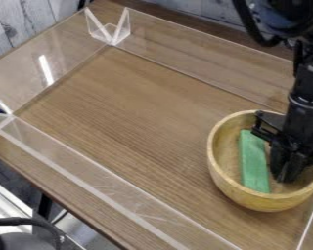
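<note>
A round yellow-tan bowl (pixel 235 189) sits at the right of the wooden table, with a flat green object (pixel 253 159) lying inside it on the left. My black gripper (pixel 288 168) reaches down from the right edge into the bowl, just right of the green object. Its fingertips are dark and crowded together; nothing clearly shows between them, and the gripper looks shut.
The wooden table (pixel 126 112) is clear across its middle and left, with transparent edge panels around it. A clear plastic piece stands at the back left. A black object (pixel 19 237) lies off the table at the lower left.
</note>
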